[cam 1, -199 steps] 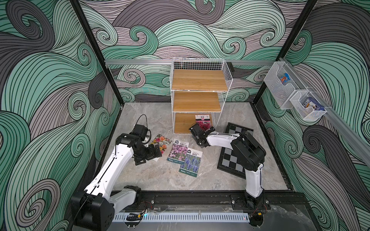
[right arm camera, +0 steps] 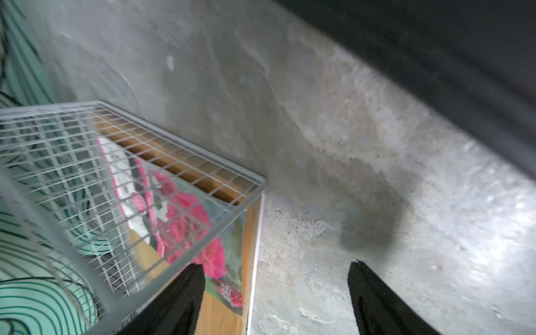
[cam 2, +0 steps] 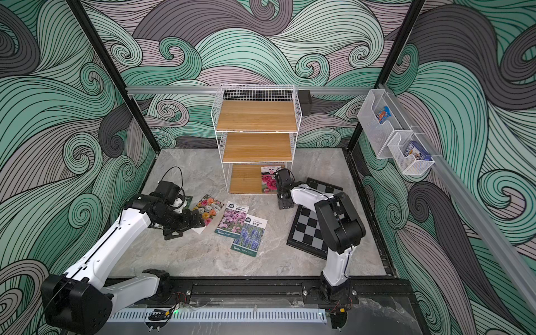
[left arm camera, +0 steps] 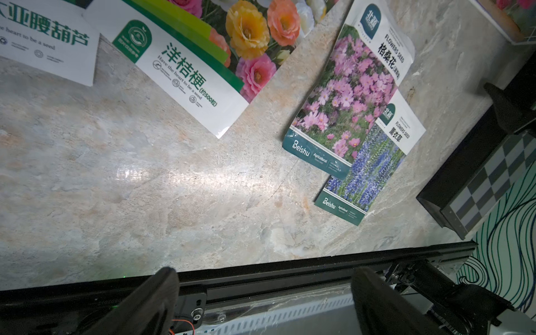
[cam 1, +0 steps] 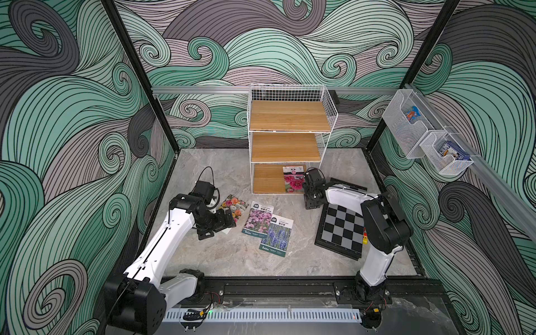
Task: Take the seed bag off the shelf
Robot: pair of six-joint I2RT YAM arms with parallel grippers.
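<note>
A seed bag [cam 1: 293,179] with pink flowers lies on the lowest board of the white wire shelf [cam 1: 269,178], at its right side. Through the mesh, the right wrist view shows the same pink bag [right arm camera: 189,223] lying flat on the wood. My right gripper stands open beside the shelf's front right corner, with nothing between its fingers. Over the table's left part, my left gripper is open and empty. Near it on the table are the orange flower bag [cam 2: 208,208], the pink cosmos bag [left arm camera: 351,95] and the lavender bag [left arm camera: 371,167].
A black and grey checkerboard [cam 1: 341,229] lies under the right arm. Wire side walls [right arm camera: 72,167] and the upper boards [cam 1: 287,146] enclose the low shelf space. Two wire baskets [cam 1: 406,122] hang at the right. Bare table shows in front of the shelf.
My right gripper was in front of the pink bag and is now at the shelf's right corner. The bag remains on the shelf. The left arm is still.
</note>
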